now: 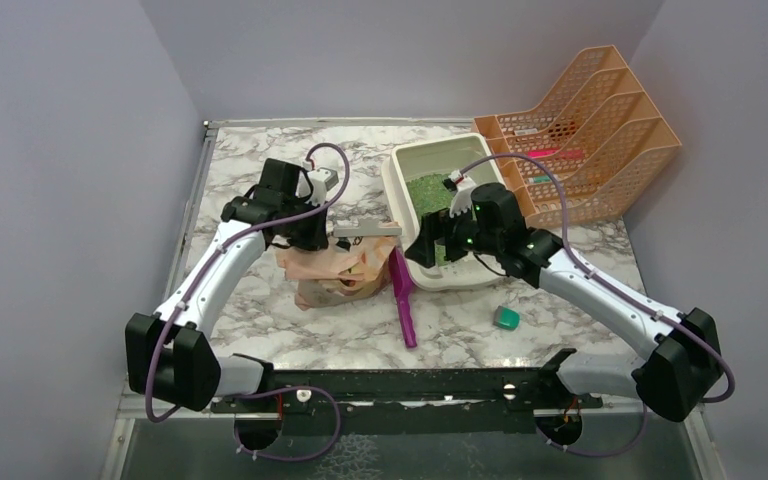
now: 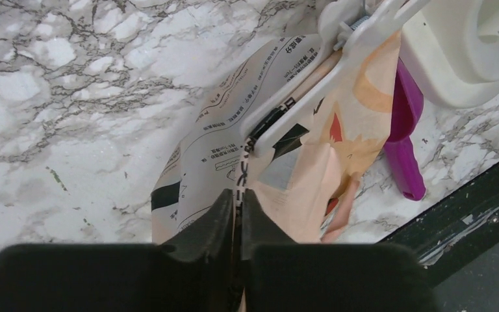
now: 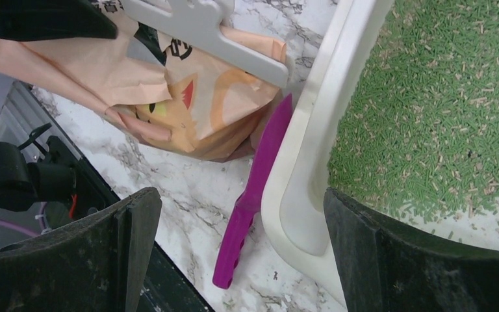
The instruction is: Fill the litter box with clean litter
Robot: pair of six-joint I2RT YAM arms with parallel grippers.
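Observation:
The paper litter bag (image 1: 338, 290) stands left of the litter box (image 1: 390, 190), a white clip (image 1: 368, 229) across part of its top. At the bag's top edge is my left gripper (image 1: 305, 243). In the left wrist view its fingers (image 2: 216, 224) are close together, the bag's folded edge (image 2: 241, 170) running between them; whether they pinch it firmly cannot be told. Green litter (image 3: 429, 117) covers much of the box floor. My right gripper hangs open over the box's near left rim, nothing between its fingers.
A purple scoop (image 1: 404, 300) lies between bag and box. An orange slatted rack (image 1: 600, 140) stands at the back right, and a small green object (image 1: 506, 318) sits near the front. The table's left and front left areas are clear.

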